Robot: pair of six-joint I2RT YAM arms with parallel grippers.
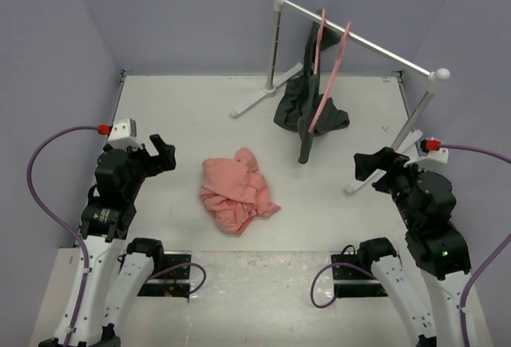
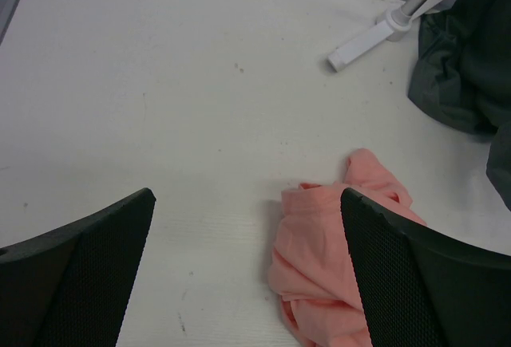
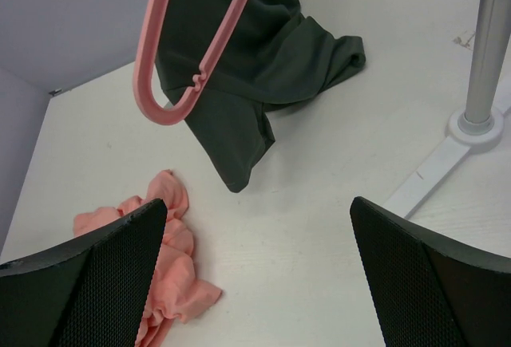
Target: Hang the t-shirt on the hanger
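Note:
A pink t-shirt (image 1: 231, 190) lies crumpled on the white table, left of the middle. Two pink hangers (image 1: 329, 80) hang from the rail; a dark green garment (image 1: 310, 106) hangs on one of them, its lower part spread on the table. In the right wrist view a hanger's rounded end (image 3: 164, 113) shows close up, free of cloth. My left gripper (image 1: 169, 154) stands open to the left of the t-shirt, apart from it. Over at the right, near the rack's foot, my right gripper (image 1: 361, 165) is open too, with nothing between its fingers.
The rack's white rail (image 1: 367, 42) runs across the back right, on posts with long feet (image 1: 266, 100). Table space is clear at the back left and between the t-shirt and the right arm.

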